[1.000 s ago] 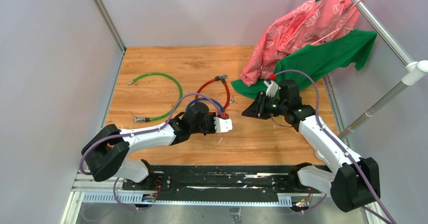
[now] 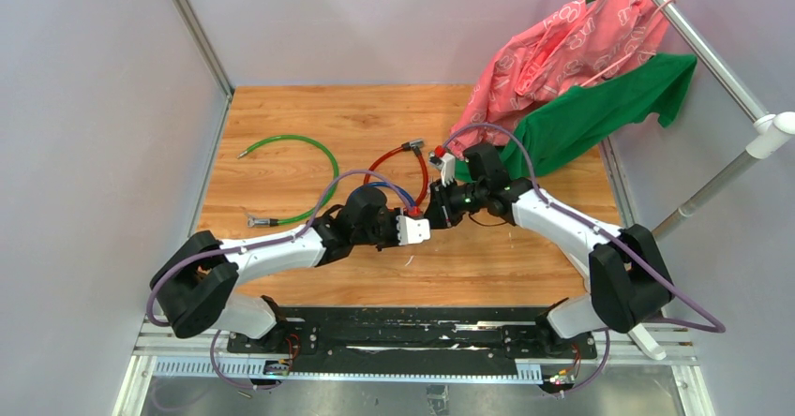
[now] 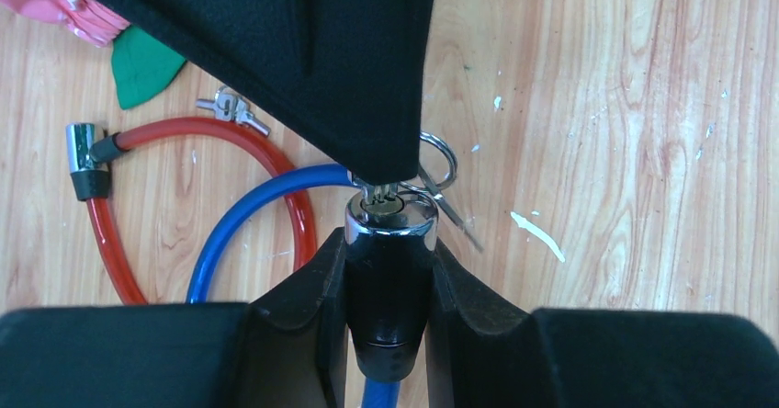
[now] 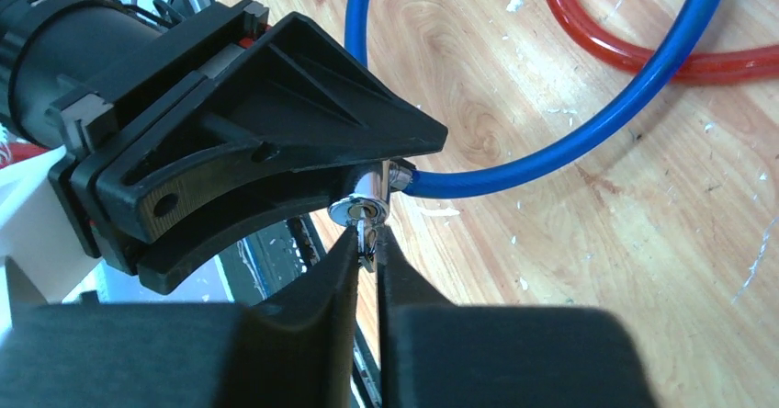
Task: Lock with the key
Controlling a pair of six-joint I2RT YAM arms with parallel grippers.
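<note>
My left gripper (image 2: 412, 217) is shut on the chrome-and-black lock head (image 3: 388, 279) of the blue cable lock (image 3: 224, 224), at the middle of the table. A key (image 4: 367, 243) stands in the lock's keyhole, its ring (image 3: 439, 155) hanging beside it. My right gripper has come right up to this key, its fingertips close together around it; whether they grip it is not clear. In the left wrist view its dark finger covers the top of the key.
A red cable lock (image 2: 384, 156) with keys lies behind the blue one, a green cable lock (image 2: 319, 146) to the left. Pink (image 2: 562, 51) and green cloths (image 2: 637, 97) hang at the back right beside a metal rail.
My right arm has swung left toward the middle, bringing its gripper from a short distance away to the key at the lock. The left arm has stayed in place.
</note>
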